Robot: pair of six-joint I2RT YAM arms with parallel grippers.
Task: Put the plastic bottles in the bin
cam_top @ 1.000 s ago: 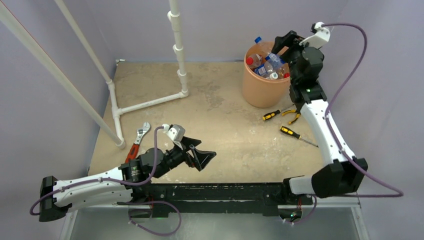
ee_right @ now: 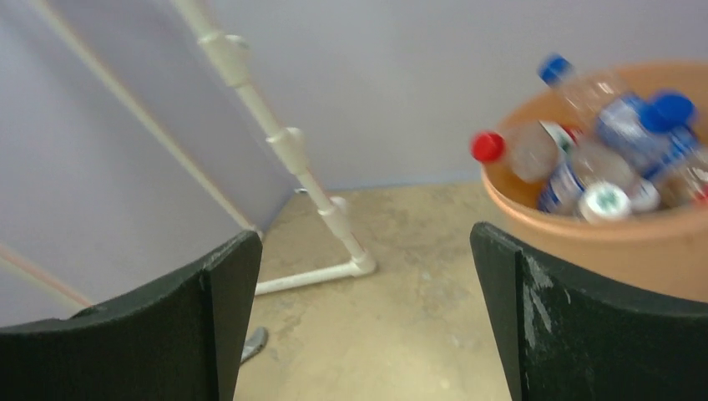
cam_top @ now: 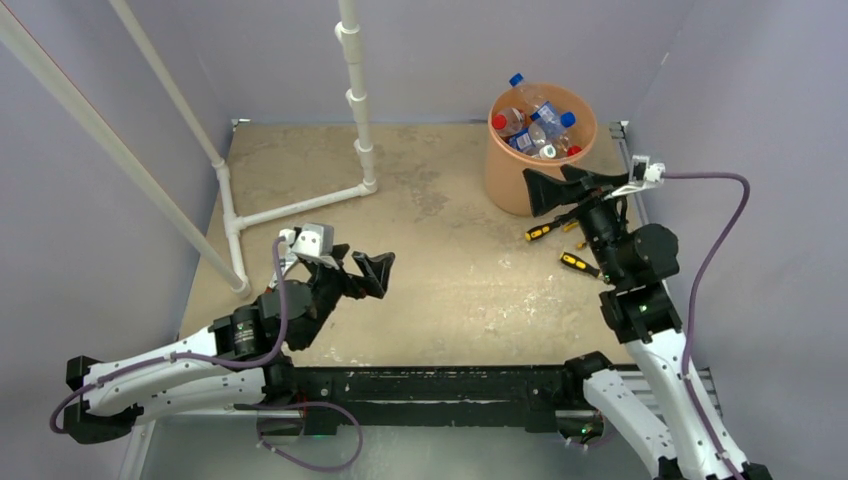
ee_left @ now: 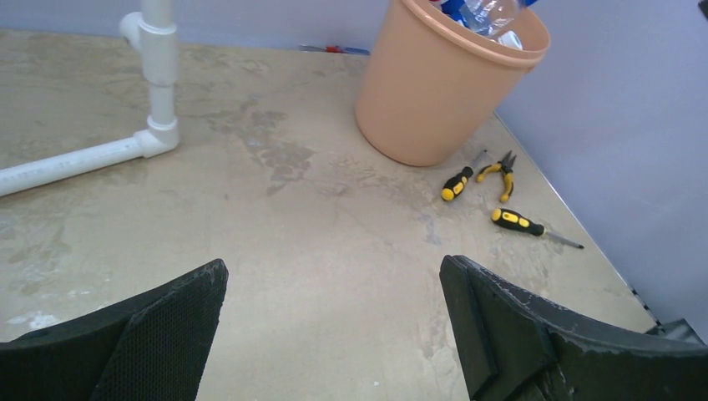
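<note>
Several clear plastic bottles [cam_top: 522, 142] with red, blue and white caps are heaped inside the orange bin [cam_top: 508, 185] at the back right. One blue-capped bottle [cam_top: 530, 92] leans up against the rim. No bottle shows on the table in any view. My right gripper [cam_top: 543, 183] is open and empty, just in front of the bin; the right wrist view shows the bottles [ee_right: 597, 171] beyond its right finger. Over the left-centre of the table, my left gripper [cam_top: 385, 272] stands open too, with only bare table between its fingers.
White pipes [cam_top: 300, 205] frame the left side. Screwdrivers [ee_left: 518, 220] and yellow-handled pliers [ee_left: 503, 174] lie to the right of the bin's base, and a wrench [ee_right: 254, 343] lies at left, mostly hidden by my left arm from above. The middle of the table is clear.
My right gripper has come from over the bin down and toward the front. The left gripper has shifted left and slightly back, now covering most of the wrench.
</note>
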